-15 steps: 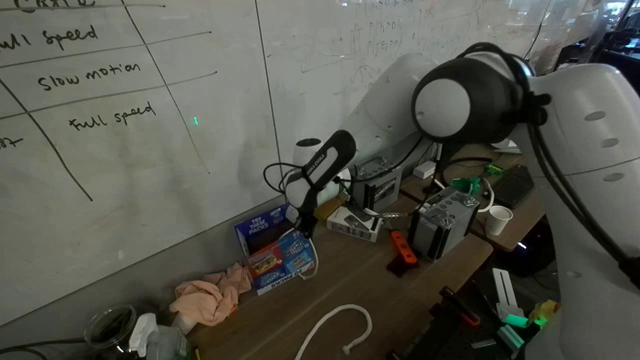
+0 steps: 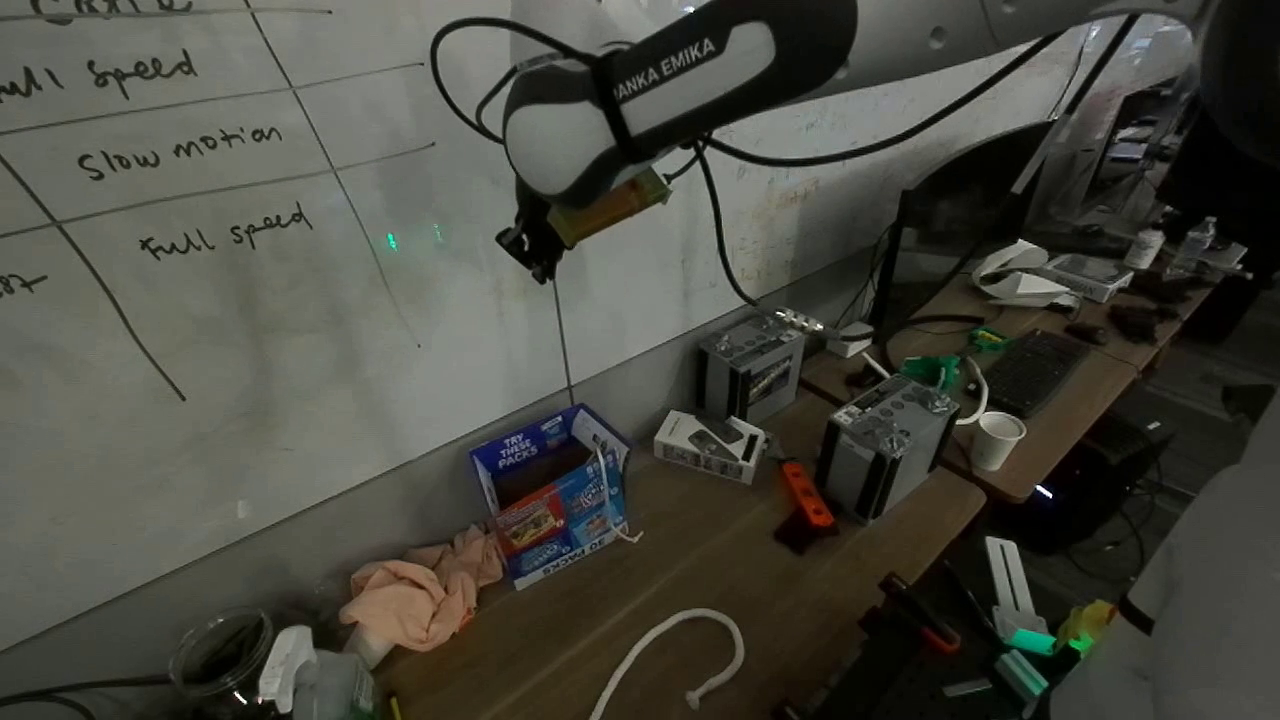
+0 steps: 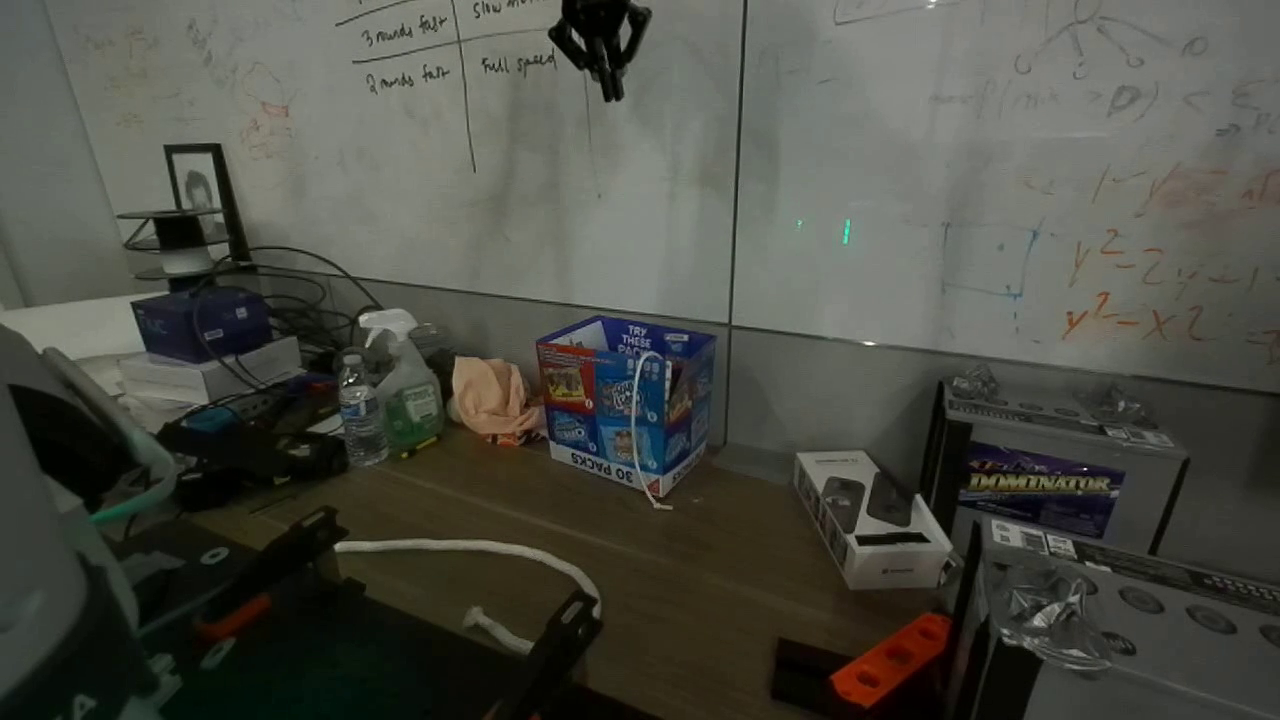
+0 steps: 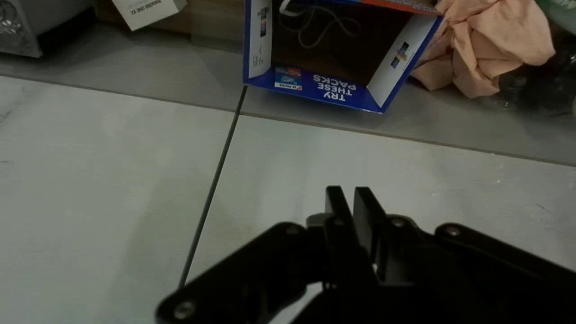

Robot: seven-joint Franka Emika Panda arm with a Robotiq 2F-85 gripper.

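High in front of the whiteboard, well above the table, is my gripper (image 2: pixel 536 256). Its fingers (image 4: pixel 335 202) are nearly together in the wrist view, a narrow gap between the tips and no object visible there. Below stands an open blue snack box (image 3: pixel 624 402), against the wall. A white cord (image 3: pixel 636 414) hangs over the box's front edge, its lower end on the table; the wrist view shows more of the white cord (image 4: pixel 324 19) loose inside. Another white rope (image 2: pixel 675 622) lies curved on the table in front, apart from the box.
A peach cloth (image 2: pixel 414 596) and a spray bottle (image 3: pixel 410 390) are left of the box. To its right are a white product box (image 2: pixel 708 446), two grey batteries (image 2: pixel 888 444) and an orange tool (image 2: pixel 807 492). Table (image 3: pixel 708 564) with a white rope lying on it is in front.
My gripper has risen from the snack box's right edge to high before the whiteboard. The cord, earlier looped beside the gripper, now hangs over the box edge. The rope on the table has not moved.
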